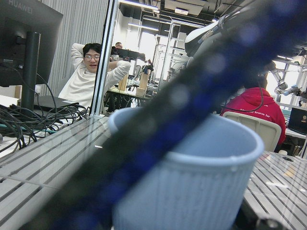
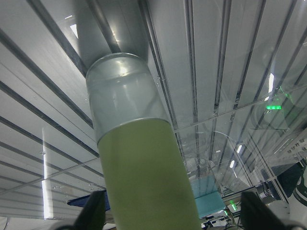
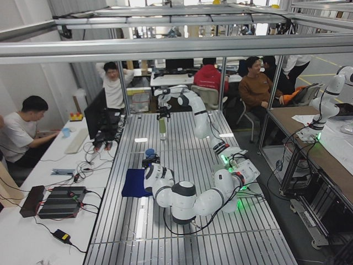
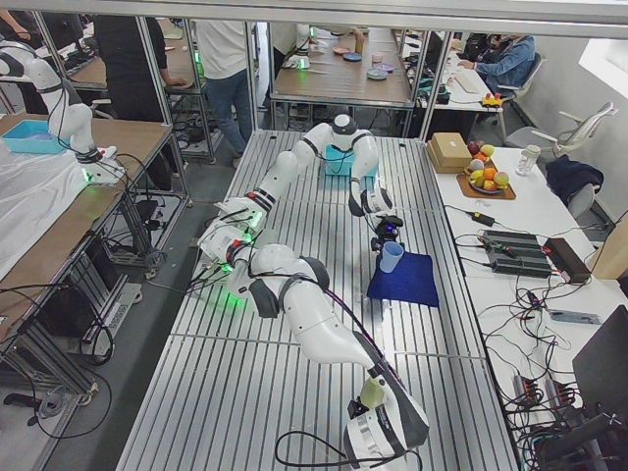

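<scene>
A light blue cup [image 4: 391, 255] is at my left gripper [image 4: 384, 235], above a dark blue mat [image 4: 402, 285]. In the left wrist view the cup [image 1: 187, 191] fills the lower middle behind a blurred dark blue band, and the grip looks shut on the cup. A tall green bottle with a clear bottom stands on the slatted table [image 2: 240, 72]. My right gripper [image 3: 162, 115] is at the bottle's upper part in the camera left view; whether its fingers have closed cannot be told.
A teal bin [image 4: 337, 162] sits at the table's end, with cardboard boxes and a fruit tray [image 4: 486, 191] on the side desk. Cables and electronics [image 3: 60, 201] line that desk. The slatted table is otherwise mostly clear.
</scene>
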